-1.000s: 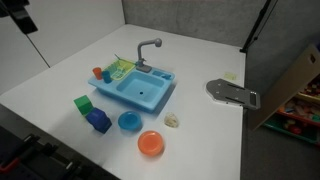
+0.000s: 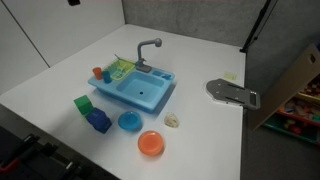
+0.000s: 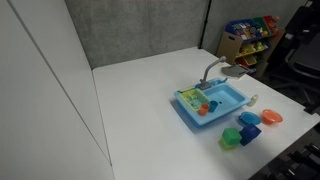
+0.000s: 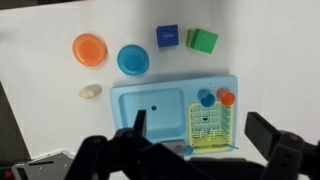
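Note:
A light-blue toy sink (image 2: 147, 90) with a grey faucet (image 2: 149, 44) stands on the white table. Its yellow-green rack (image 4: 212, 122) has an orange cup (image 4: 227, 98) and a blue cup (image 4: 207, 98) beside it. In front of the sink are a green block (image 2: 83, 104), a dark-blue block (image 2: 98, 120), a blue dish (image 2: 130, 121) and an orange dish (image 2: 151, 143). My gripper hangs over the sink in the wrist view, its fingers wide apart and nothing held between them. Only a dark tip of it shows at the top of exterior view 1.
A small pale object (image 2: 171, 121) lies right of the dishes. Farther right rests a grey metal tray (image 2: 232, 94). A wooden shelf of colourful items (image 2: 295, 100) stands beyond the table. The table's left and back areas are clear.
My gripper has risen and shifted rightward in exterior view 1, nearly leaving its top edge. The objects on the table stay where they were.

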